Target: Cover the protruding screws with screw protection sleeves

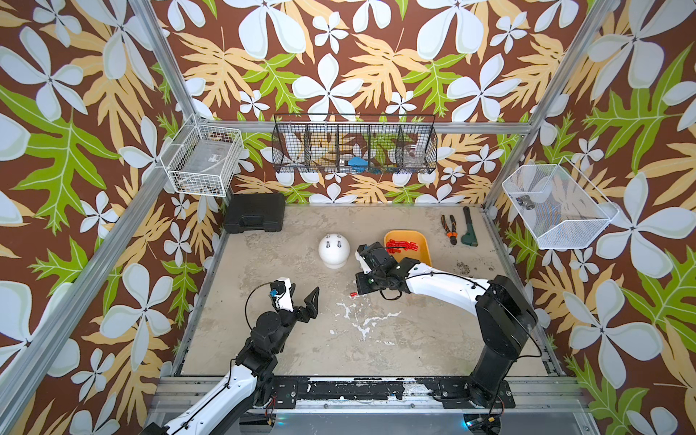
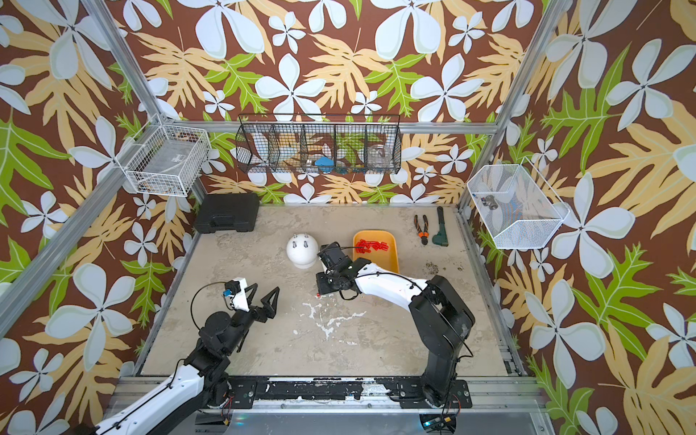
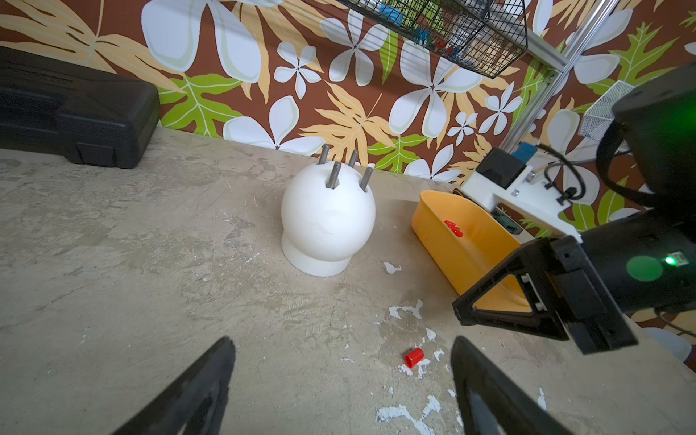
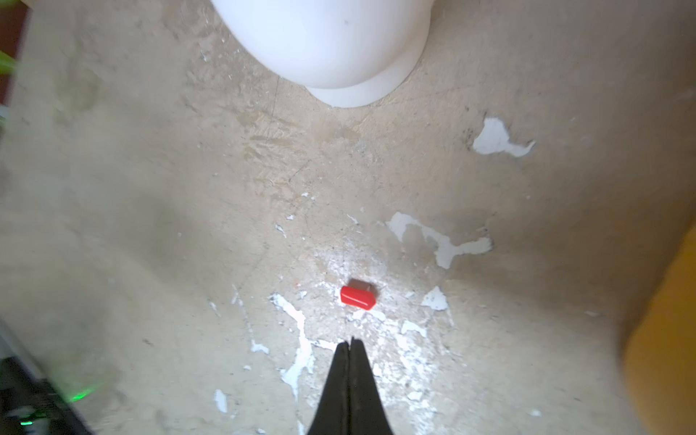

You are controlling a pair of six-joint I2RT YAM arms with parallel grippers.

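Observation:
A white ball-shaped stand (image 3: 327, 210) with several bare metal screws (image 3: 333, 174) upright on top sits mid-table. One short red sleeve (image 4: 358, 297) lies on its side on the tabletop, in front of the stand. My right gripper is shut with nothing between its fingers, above the table close to that sleeve. In the left wrist view the same sleeve (image 3: 414, 357) appears between the blurred fingers of my left gripper, but farther off. That gripper is open and empty. More red sleeves (image 1: 402, 245) fill the yellow bin (image 1: 425, 262).
Pliers (image 1: 451, 230) and a green-handled tool (image 1: 469, 227) lie at the back right. A black case (image 1: 253, 211) occupies the back left corner. Wire baskets (image 1: 355, 145) hang on the rear frame. Table left of the stand is clear.

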